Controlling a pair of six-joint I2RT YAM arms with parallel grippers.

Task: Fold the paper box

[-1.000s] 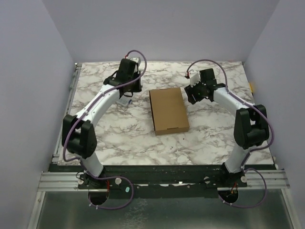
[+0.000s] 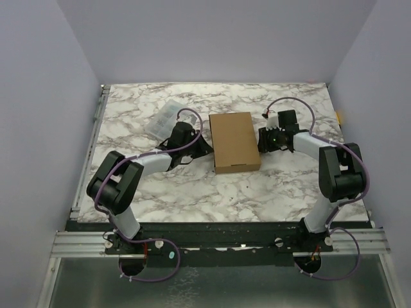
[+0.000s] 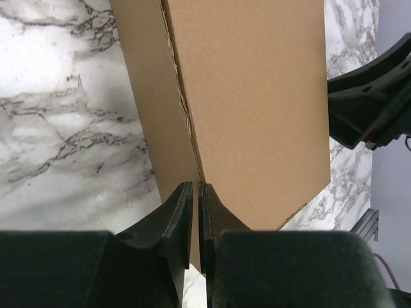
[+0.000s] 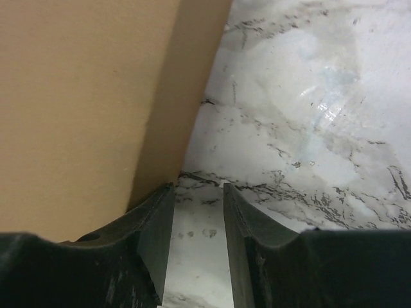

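The closed brown cardboard box [image 2: 234, 138] lies mid-table, its long seam along the left side in the left wrist view. My left gripper [image 2: 205, 147] is at that side, its narrowly spaced fingertips [image 3: 207, 192] against the seam; whether cardboard is between them is unclear. My right gripper [image 2: 263, 144] is at the box's right side. In the right wrist view one finger [image 4: 154, 231] is against the side wall [image 4: 173, 115], and bare table shows between the fingertips.
A translucent plastic item [image 2: 164, 115] lies at the back left, behind my left gripper. The marble table [image 2: 270, 196] is clear in front and behind the box. Walls surround the sides and back.
My left gripper came forward from the back left to the box's side, and the box moved slightly right. My right gripper has moved toward the table's front and is now closer to the box's side.
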